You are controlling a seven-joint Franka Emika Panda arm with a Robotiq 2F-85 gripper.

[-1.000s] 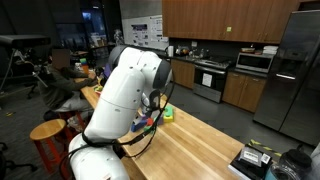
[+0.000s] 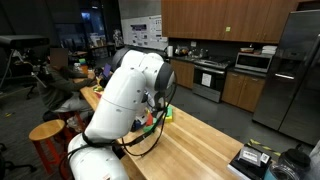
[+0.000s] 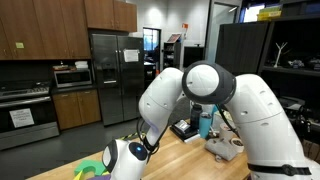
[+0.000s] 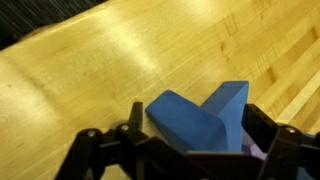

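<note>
In the wrist view, a blue block (image 4: pixel 188 122) with angled faces lies between the fingers of my gripper. The fingers stand wide apart, with a fingertip to either side of the block and no clear grip on it. A second blue piece (image 4: pixel 231 100) adjoins it on the right. From exterior view 1, the gripper end is largely lost behind the arm, close to a cluster of coloured blocks at the table's left side. A green block (image 2: pixel 168 114) shows there. In exterior view 2, a green piece (image 3: pixel 88 166) lies beside the arm's wrist.
A wooden table (image 2: pixel 195 150) has much bare surface right of the arm. On its far right are a dark boxy item (image 2: pixel 250 160) and a dark round container (image 2: pixel 294 161). Stools (image 2: pixel 48 131) stand off the left edge.
Over the last second the arm has come lower and its wrist has moved down among the coloured blocks, covering more of them. The visible blocks seem to stay in place.
</note>
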